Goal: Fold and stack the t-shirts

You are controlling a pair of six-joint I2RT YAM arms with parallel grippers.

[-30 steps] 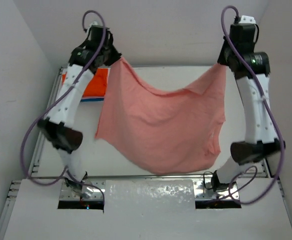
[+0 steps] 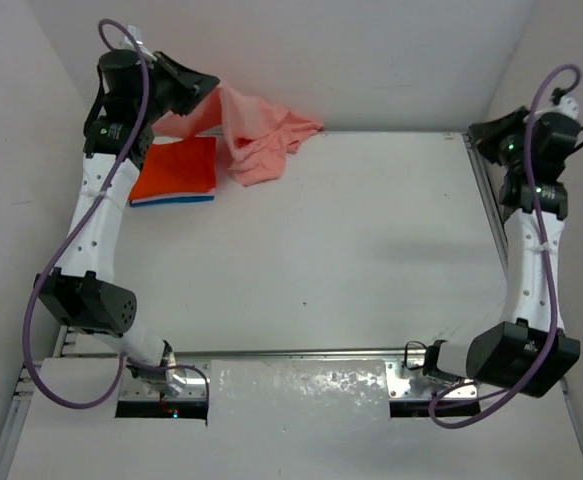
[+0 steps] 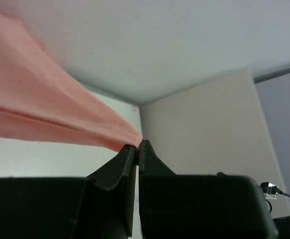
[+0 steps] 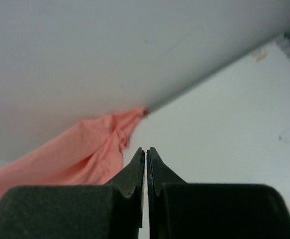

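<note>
A pink t-shirt [image 2: 256,135] hangs from my left gripper [image 2: 196,85] at the back left, its lower part bunched on the table. In the left wrist view its cloth runs into the shut fingertips of that gripper. A folded red t-shirt [image 2: 171,168], with blue and pale edges below it, lies on the left of the table, partly behind the pink cloth and left arm. My right gripper [image 2: 481,135] is raised at the back right; in the right wrist view it is shut with nothing between its fingertips.
The white table [image 2: 351,250] is bare across its middle, right and front. Walls border it at the back and sides, and metal rails run along its edges.
The pink t-shirt, spread between both grippers a second ago, has swung to the back, left the right gripper and bunched at the back left. Both arms have moved.
</note>
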